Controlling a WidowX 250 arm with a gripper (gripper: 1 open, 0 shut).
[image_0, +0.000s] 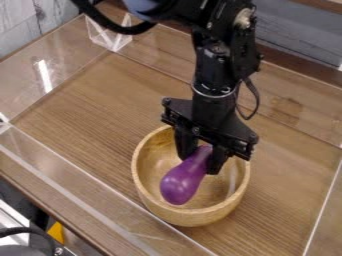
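A purple toy eggplant (185, 181) lies in a round tan wooden bowl (159, 206) at the lower middle. My black gripper (206, 140) hangs directly over the bowl, its fingers down around the narrow upper end of the eggplant. The end of the eggplant between the fingers is partly hidden, so whether they grip it is unclear.
The wooden table (83, 110) is clear to the left and right of the bowl. A clear plastic container (114, 30) stands at the back left. A wall edge runs along the back, and dark cables and a yellow item sit at the lower left corner.
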